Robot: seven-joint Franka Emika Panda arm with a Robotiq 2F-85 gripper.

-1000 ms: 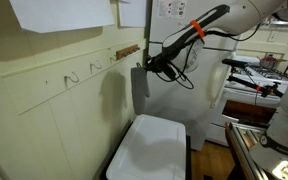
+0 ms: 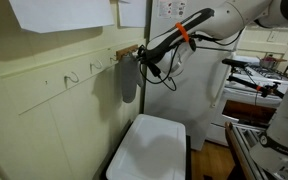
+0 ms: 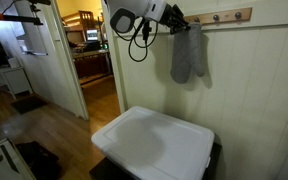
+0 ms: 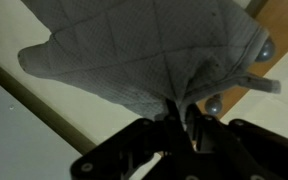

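A grey quilted oven mitt [image 3: 187, 55] hangs down against the pale panelled wall, just below a wooden peg rack [image 3: 224, 16]. My gripper is shut on the mitt's upper end, where the cloth bunches between the dark fingers. In the wrist view the mitt [image 4: 134, 60] spreads away from the fingertips, and a strap-like strip reaches over the rack's wood between two round metal pegs [image 4: 267, 50]. Whether a loop sits around a peg cannot be told. From the side, the mitt [image 2: 130, 82] hangs upright close to the wall, beside the rack [image 2: 127, 50].
Below stands a large white flat-topped lid or box [image 3: 154, 142], well clear of the mitt. Several empty hooks [image 2: 71, 77] line the wall to the left in the first exterior view. A white door or cabinet [image 2: 184, 85] is close behind the arm.
The mitt and gripper have moved left and slightly up in the first exterior view, closer to the peg rack. The grip on the mitt looks unchanged.
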